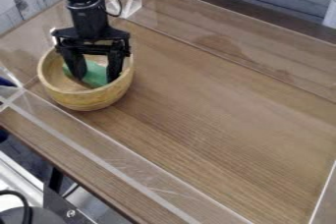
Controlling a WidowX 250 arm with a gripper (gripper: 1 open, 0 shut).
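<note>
A wooden bowl (84, 95) sits at the left side of the table, with a green object (94, 77) inside it. My black gripper (89, 63) is over the bowl with its fingers down inside, around the green object, open. Whether the fingers touch it is hard to tell, and part of it is hidden behind them.
The wooden table (223, 120) is clear across the middle and right. Its edge runs along the lower left, with dark cables beyond it. A small clear item stands at the back behind the arm.
</note>
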